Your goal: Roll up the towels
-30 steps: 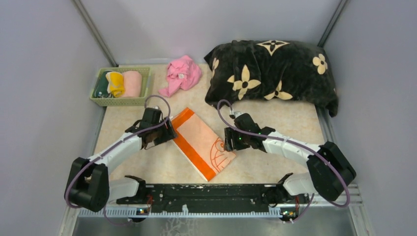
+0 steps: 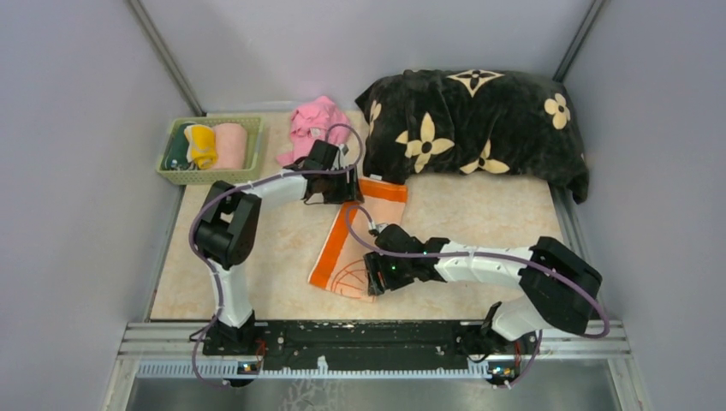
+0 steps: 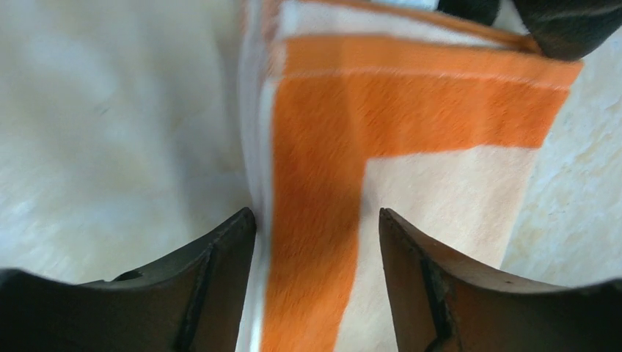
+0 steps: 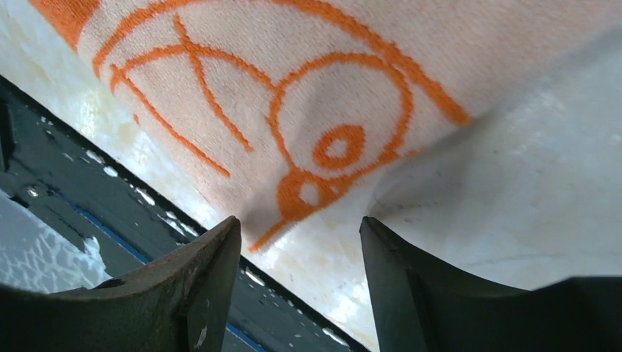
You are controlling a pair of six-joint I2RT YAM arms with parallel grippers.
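Note:
A folded peach towel (image 2: 353, 250) with orange bands lies slanted across the middle of the table. Over its upper left edge stands my left gripper (image 2: 353, 193), its fingers apart. In the left wrist view, the towel's layered edge (image 3: 312, 198) runs between those fingers, the left finger (image 3: 233, 242) beside the fold. At the towel's lower right end is my right gripper (image 2: 375, 276). Its fingers (image 4: 213, 253) are spread in the right wrist view, with the towel's orange-lined corner (image 4: 293, 194) just beyond and partly between them.
The black patterned blanket (image 2: 479, 128) lies at the back right, its corner at the towel's far end. Behind my left gripper is a crumpled pink towel (image 2: 318, 118). A green basket (image 2: 255, 145) with rolled towels stands back left. Bare table shows on both sides.
The towel has turned clockwise, its far end swinging right up to the blanket and its near end shifting left. My left gripper moved right and back; the right one moved left and nearer the front.

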